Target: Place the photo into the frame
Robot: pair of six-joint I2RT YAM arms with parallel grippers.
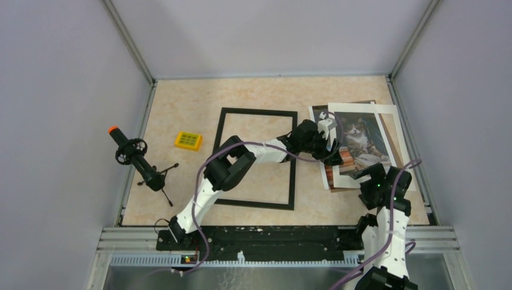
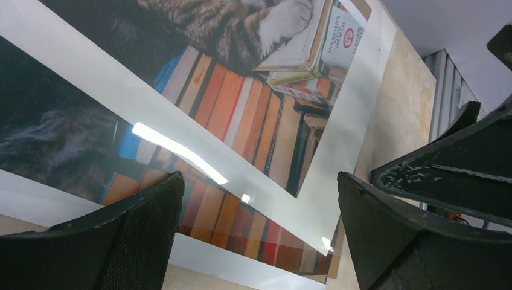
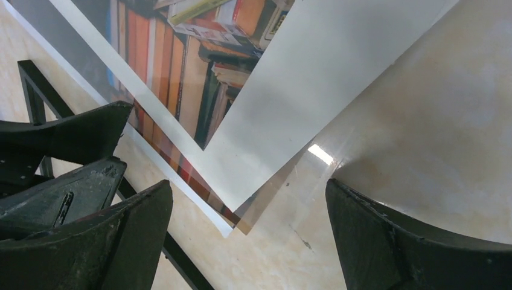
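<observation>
A cat photo with white border (image 1: pixel 356 139) tops a stack of prints on the table's right; clear glossy sheeting shows around the stack. An empty black frame (image 1: pixel 293 187) lies in the middle. My left gripper (image 1: pixel 335 154) is open over the stack's left side, in its wrist view low over the lower corner with books (image 2: pixel 261 205). My right gripper (image 1: pixel 362 181) is open at the stack's lower edge; in its wrist view the white border corner (image 3: pixel 235 181) and transparent edge lie between and beyond its fingers.
A yellow object (image 1: pixel 188 140) and a black stand with orange tip (image 1: pixel 139 157) occupy the left. The table's back-left is clear. Walls bound the table at back and sides.
</observation>
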